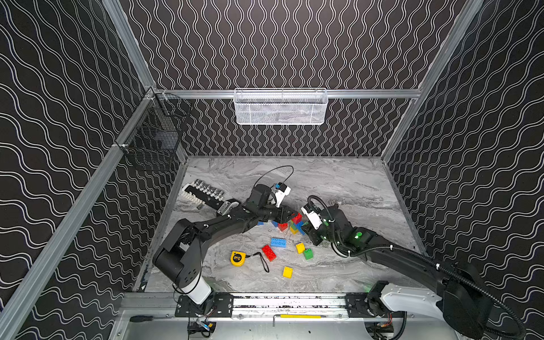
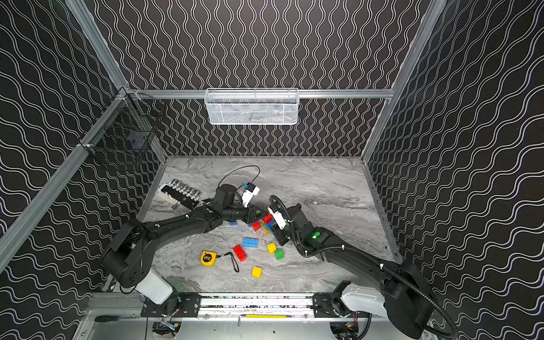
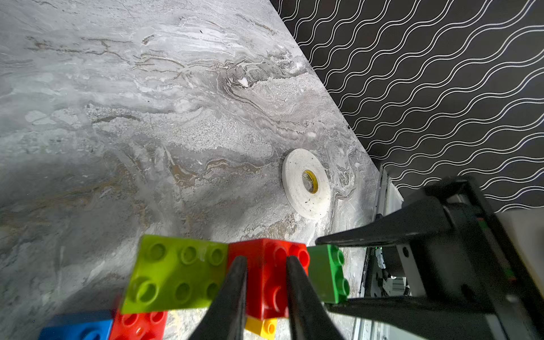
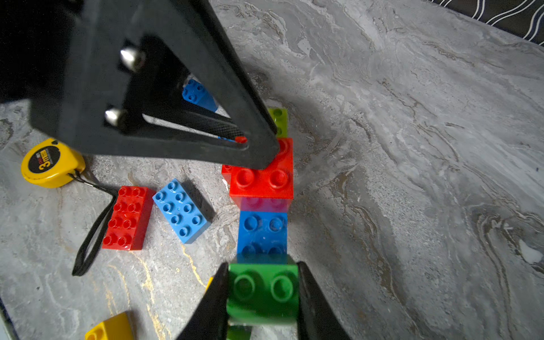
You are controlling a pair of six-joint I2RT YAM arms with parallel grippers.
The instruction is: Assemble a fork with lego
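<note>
In the left wrist view, my left gripper has its blurred fingers at a red brick (image 3: 257, 274), joined to a lime brick (image 3: 164, 272); how far they are parted is unclear. A green brick (image 3: 328, 272) sits beside it by my other gripper. In the right wrist view, my right gripper is shut on a green brick (image 4: 261, 289), in line with a blue brick (image 4: 261, 229) and the red and lime bricks behind. The right gripper stands to the right of the left one in the top left view.
Loose bricks (image 1: 268, 252) and a tape measure (image 1: 238, 258) lie toward the front. A socket set (image 1: 209, 195) is at the left, a tape roll (image 3: 297, 189) at the right. The back of the table is clear.
</note>
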